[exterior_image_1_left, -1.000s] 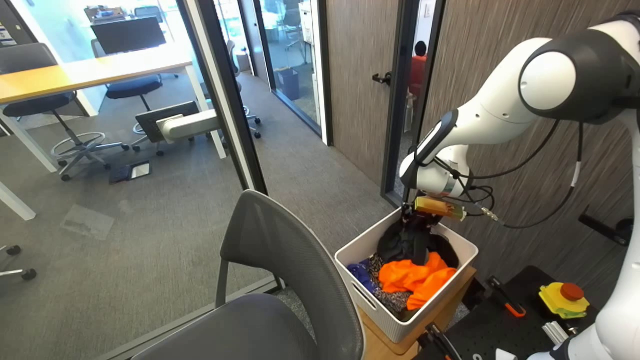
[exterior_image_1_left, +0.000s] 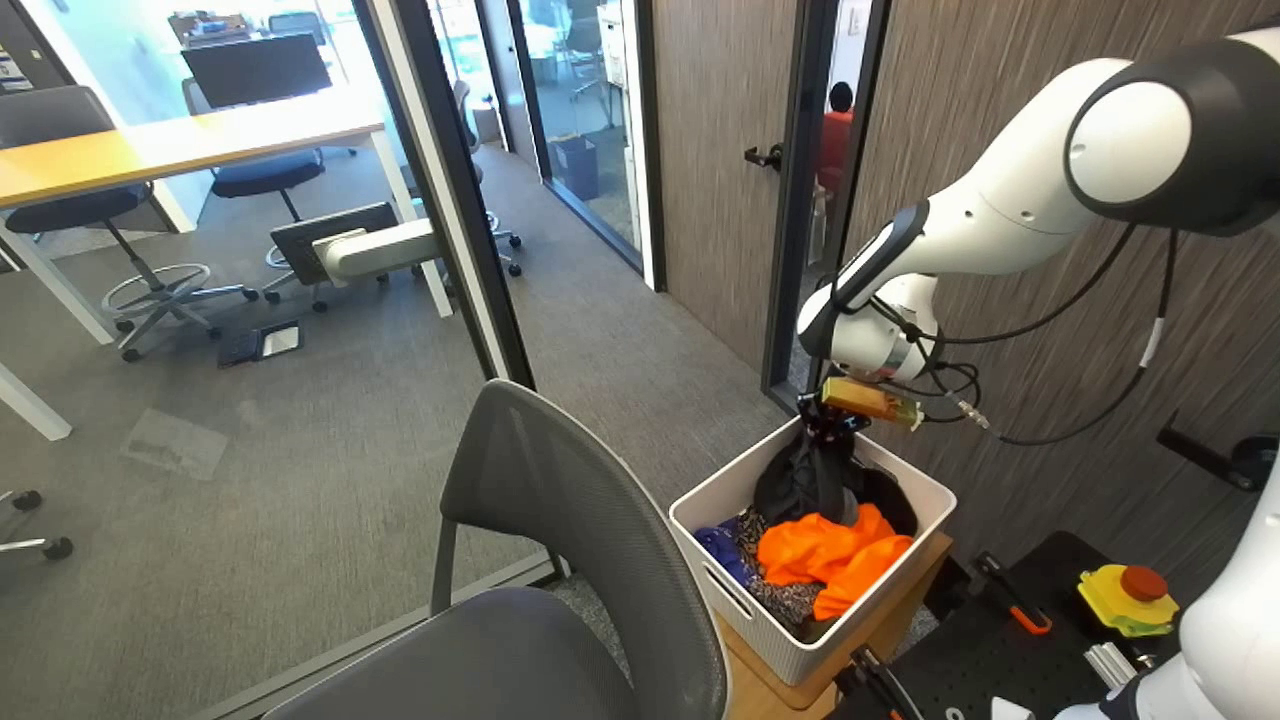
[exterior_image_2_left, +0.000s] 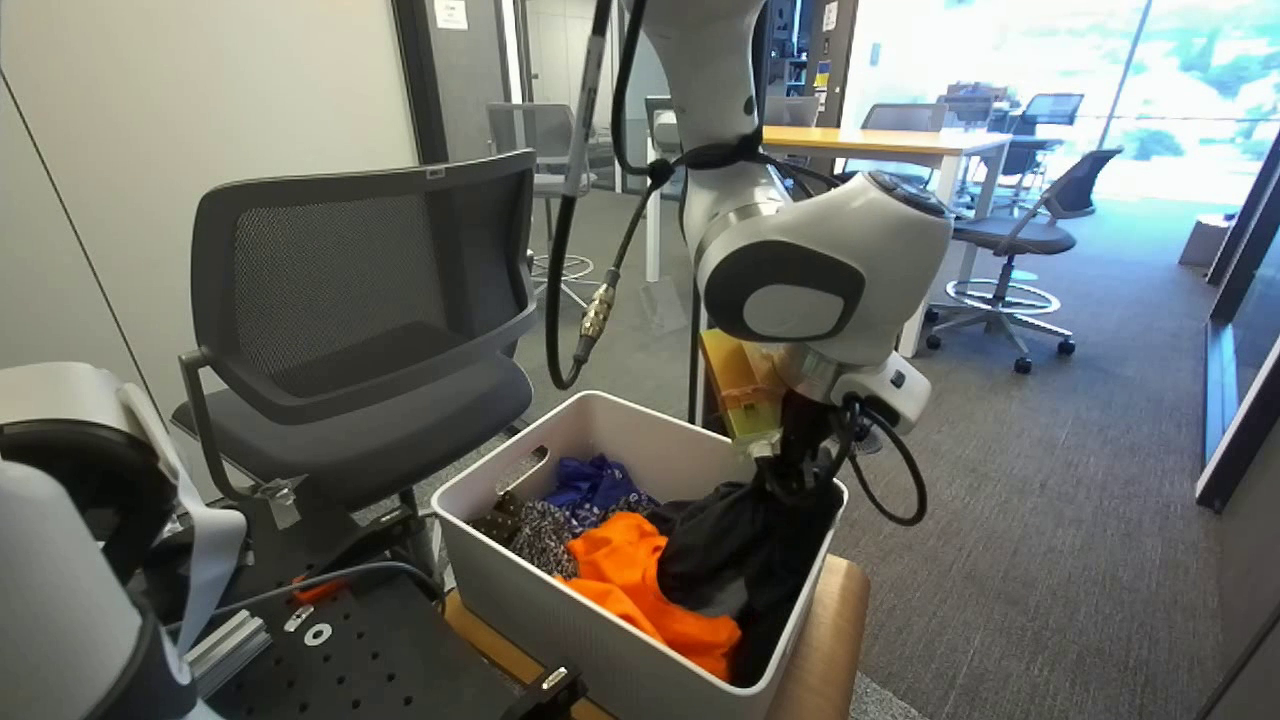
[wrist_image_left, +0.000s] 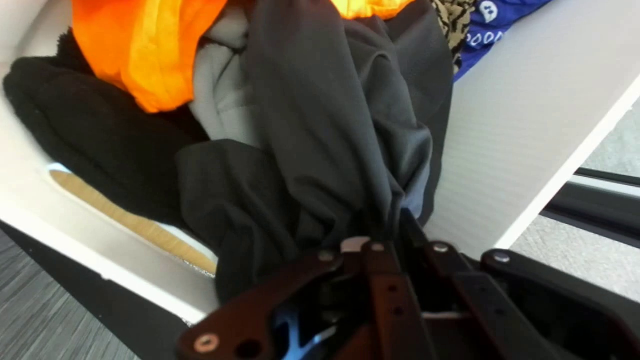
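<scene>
Dark grey-black cloth (wrist_image_left: 324, 120) runs up into my gripper, whose fingers are shut on it in the wrist view. The gripper (exterior_image_2_left: 798, 468) is at the far inner side of a white basket (exterior_image_2_left: 600, 612), with the black cloth (exterior_image_2_left: 720, 540) drawn up toward it. Most of that cloth still rests in the basket. Beside it lies an orange cloth (exterior_image_2_left: 636, 576). A blue cloth (exterior_image_2_left: 594, 486) and a patterned brown one (exterior_image_2_left: 540, 534) are bunched near the basket's other side.
The basket stands on a wooden stool or stand (exterior_image_1_left: 768, 678). A mesh-backed chair (exterior_image_1_left: 576, 504) is close beside it. A black perforated board (exterior_image_1_left: 996, 648) bears tools and a yellow box with a red button (exterior_image_1_left: 1128, 598). Wood-panelled wall (exterior_image_1_left: 1080, 240) rises behind the arm.
The arm and gripper have risen slightly, pulling the black cloth a little higher at the basket's far end. The other clothes look unmoved.
</scene>
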